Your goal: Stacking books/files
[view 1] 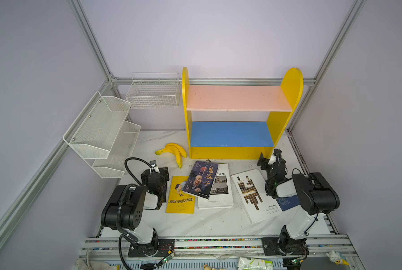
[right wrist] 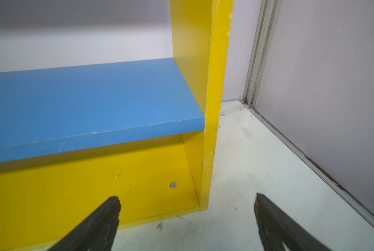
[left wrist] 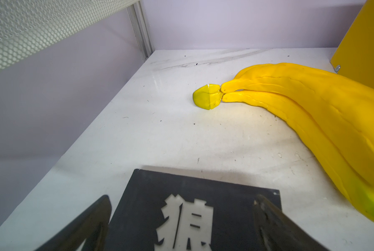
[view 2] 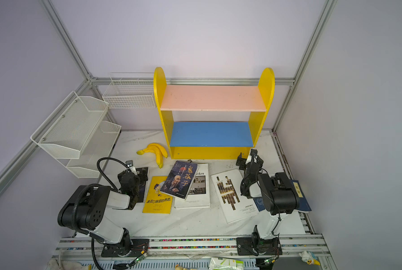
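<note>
Several books lie flat on the white table. A dark purple book [view 1: 201, 180] rests across a yellow book [view 1: 180, 204] and a white book [view 1: 222, 193]. To their right is a larger white book [view 1: 255, 193] with brown stripes, and a blue book [view 2: 301, 196] shows partly behind the right arm. A black book [left wrist: 228, 196] with pale lettering lies under my left gripper, which is open and empty. My right gripper also stands open, nothing between its fingers, in front of the shelf's right side. The shelf [view 1: 232, 134] has bare pink and blue boards.
Yellow bananas [view 1: 173, 152] lie left of the shelf. White mesh racks [view 1: 102, 130] hang on the left wall, and a wire basket [view 1: 153, 96] hangs at the back. Bare table [view 1: 223, 222] runs along the front.
</note>
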